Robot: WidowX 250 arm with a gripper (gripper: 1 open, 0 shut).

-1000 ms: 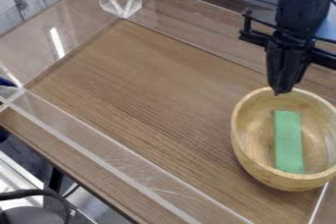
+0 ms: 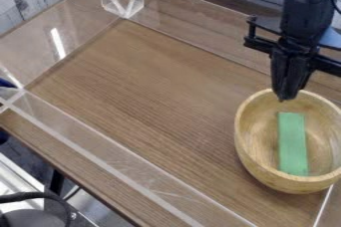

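My gripper (image 2: 288,92) hangs at the upper right, just above the rear rim of a tan bowl (image 2: 253,156). Its dark tips point down and appear shut, with nothing visible between them. Inside the bowl lies a flat green block (image 2: 292,143), below the gripper and apart from it.
The wooden tray (image 2: 134,82) is bare across its middle and left, with clear walls along its edges and a clear bracket (image 2: 123,2) at the back left. A black cable (image 2: 27,198) lies outside at the lower left.
The gripper has shifted slightly down over the last second. The bowl and green block look unmoved.
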